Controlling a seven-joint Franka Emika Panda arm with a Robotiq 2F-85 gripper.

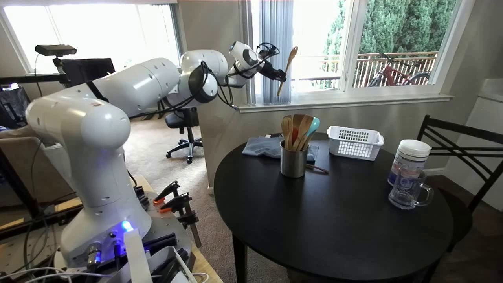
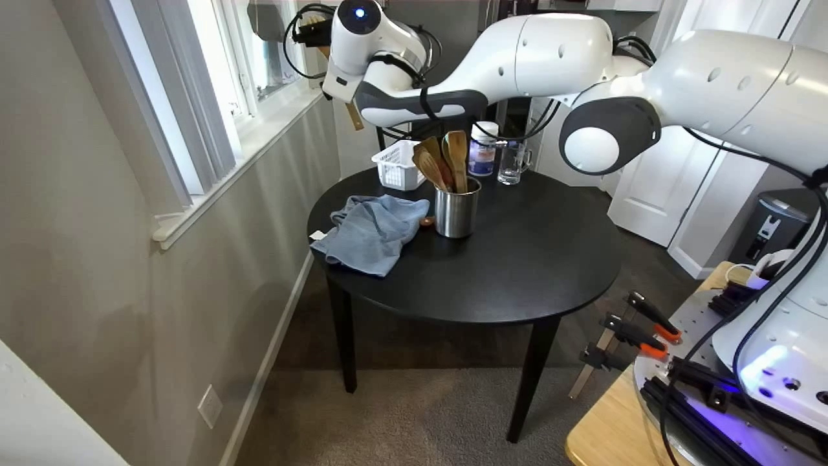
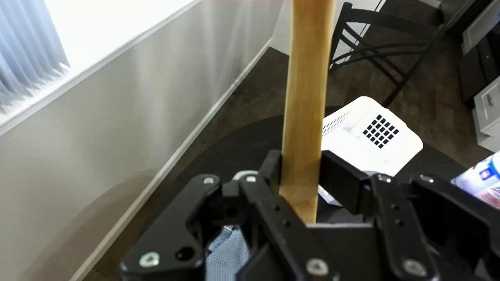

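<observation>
My gripper is shut on the handle of a wooden spoon (image 3: pixel 307 93), whose flat shaft runs up out of the wrist view. In exterior view 1 the spoon (image 1: pixel 288 66) is held nearly upright, bowl end up, in front of the window and high above the table. Below it a steel canister (image 1: pixel 292 162) holds several wooden utensils and one with a turquoise head (image 1: pixel 313 125). The arm hides most of the gripper in exterior view 2, where only the lower end of the spoon (image 2: pixel 354 116) shows clearly.
A white basket (image 1: pixel 354 150) stands behind the canister, and a blue-grey cloth (image 2: pixel 372 233) lies near it. Another wooden handle (image 1: pixel 318 169) rests on the table. A white-lidded tub (image 1: pixel 415 148) and a glass mug (image 1: pixel 404 192) stand at the right. The table's front (image 1: pixel 325 226) is clear.
</observation>
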